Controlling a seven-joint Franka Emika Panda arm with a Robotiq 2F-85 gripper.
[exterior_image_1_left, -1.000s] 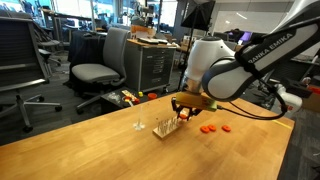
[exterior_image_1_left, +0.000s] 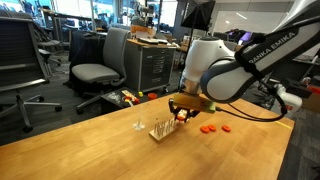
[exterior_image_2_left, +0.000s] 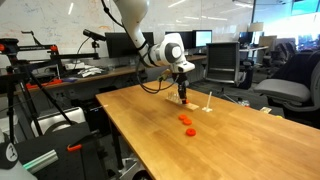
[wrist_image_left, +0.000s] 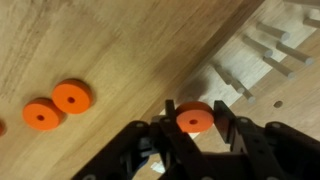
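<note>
An orange disc (wrist_image_left: 194, 120) is held in my gripper, its fingers closed on either side of it in the wrist view. Above and to the right is a wooden peg rack (wrist_image_left: 272, 55) with several upright pegs. The disc appears near the rack's edge; whether it touches a peg cannot be told. Two more orange discs (wrist_image_left: 72, 96) lie on the table at left. From outside, the rack (exterior_image_1_left: 163, 131) stands under my gripper (exterior_image_1_left: 184, 114).
Loose orange discs lie on the wooden table (exterior_image_2_left: 225, 155). A small light stand (exterior_image_1_left: 139, 122) is left of the rack. Office chairs (exterior_image_1_left: 102, 72) stand beyond the table. Its near left part is clear.
The arm and gripper look nearly still over the rack, with at most a slight shift. The loose discs have not visibly moved, but the rack has shifted slightly toward the front left.
</note>
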